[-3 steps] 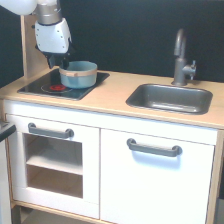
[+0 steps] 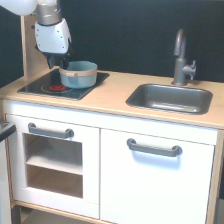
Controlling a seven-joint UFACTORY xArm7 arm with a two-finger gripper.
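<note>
A blue-grey pot (image 2: 80, 80) stands on the black cooktop (image 2: 52, 97) at the left of the toy kitchen. One burner (image 2: 54, 87) shows a red glow beside the pot. My gripper (image 2: 57, 62), pale with a silver and white arm above, points down at the pot's left rear rim. The fingers are small and dark here, so I cannot tell whether they touch the rim or how they stand. Part of the pot's inside is visible.
A metal sink (image 2: 171, 97) with a faucet (image 2: 180, 62) is set into the right of the wooden counter (image 2: 118, 90). Bare counter lies between cooktop and sink. Below are an oven compartment (image 2: 54, 168) and a white cabinet door (image 2: 152, 185), both with dark handles.
</note>
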